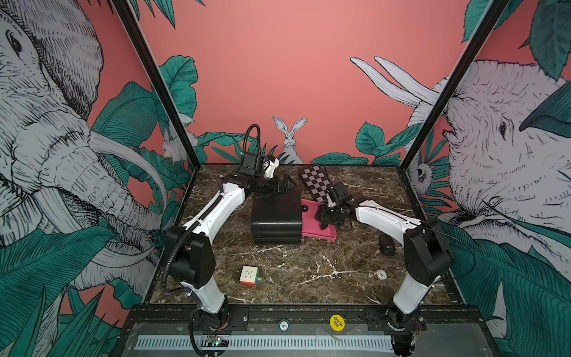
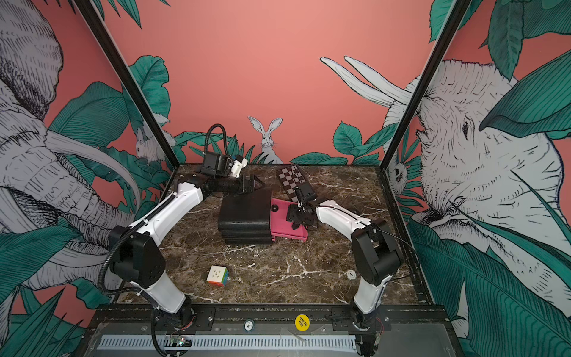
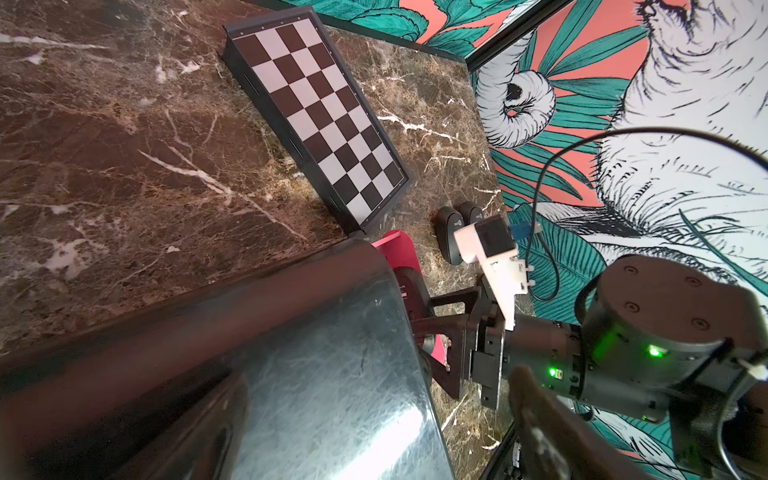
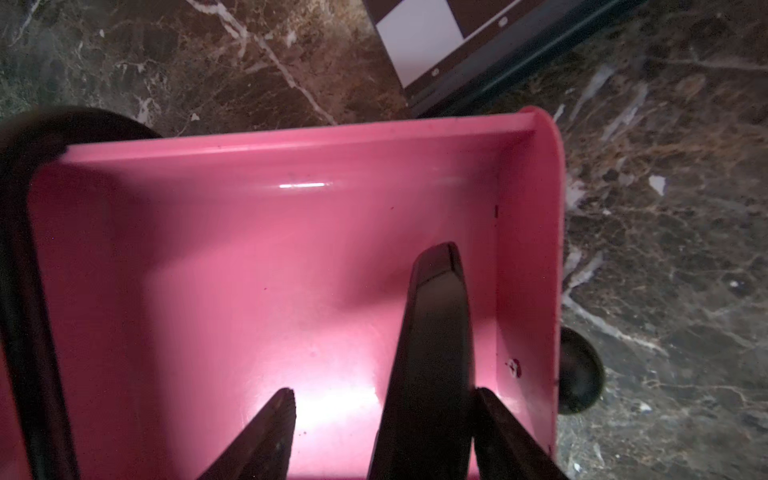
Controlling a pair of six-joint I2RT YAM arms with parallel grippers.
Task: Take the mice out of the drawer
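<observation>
The pink drawer (image 4: 320, 140) stands pulled out from the black cabinet (image 1: 276, 214). Inside it, near its front wall, a black mouse (image 4: 432, 344) appears narrow and long in the right wrist view. My right gripper reaches into the drawer, open, its fingers on either side of the mouse; the right finger (image 4: 508, 440) appears very close to it. Two dark mice (image 3: 449, 236) lie on the table beyond the right gripper. My left gripper (image 1: 290, 183) hovers over the cabinet top, fingers apart, nothing visible between them.
A chessboard (image 3: 320, 112) lies behind the drawer. A cube (image 1: 249, 275) sits on the table in front of the cabinet, and a small whitish round piece (image 1: 381, 275) lies at the front right. The front middle of the table is clear.
</observation>
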